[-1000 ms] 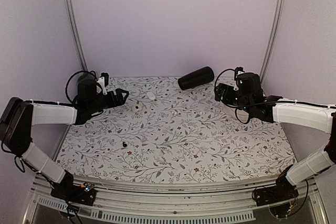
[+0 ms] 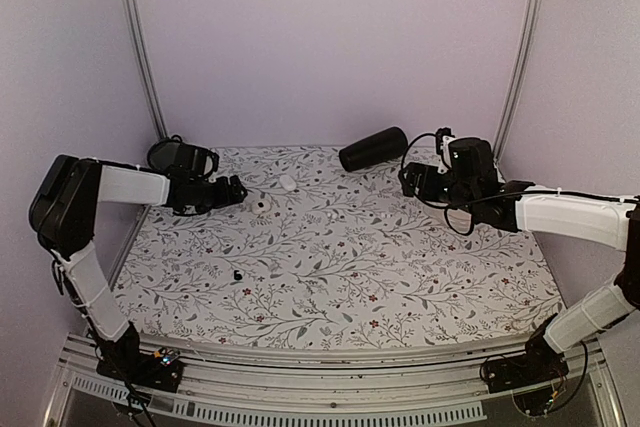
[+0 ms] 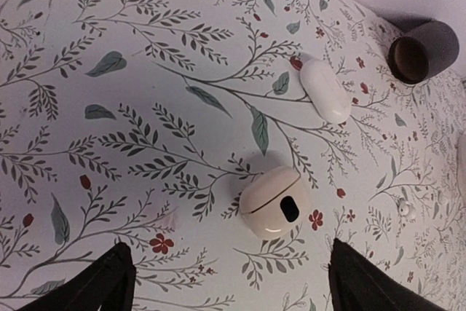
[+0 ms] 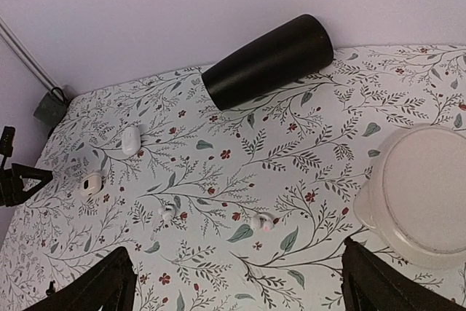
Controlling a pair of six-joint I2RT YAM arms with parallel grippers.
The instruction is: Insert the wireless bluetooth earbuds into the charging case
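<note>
A rounded pale case with a dark patch (image 3: 273,202) lies just ahead of my open left gripper (image 2: 230,189), which hovers over the table's left rear. A white oblong piece (image 3: 325,91) lies behind it; whether it is a case I cannot tell. Two small white earbud-like pieces (image 4: 167,212) lie apart on the patterned table. My right gripper (image 2: 418,179) stands open above the right side, with nothing between its fingers.
A black cylinder (image 2: 372,149) lies at the back centre. A round white object (image 4: 419,191) sits beneath the right arm. A small dark item (image 2: 238,275) lies front left. The middle and front are mostly clear.
My left arm has risen and moved slightly right and forward over the table. My right gripper has shifted slightly left.
</note>
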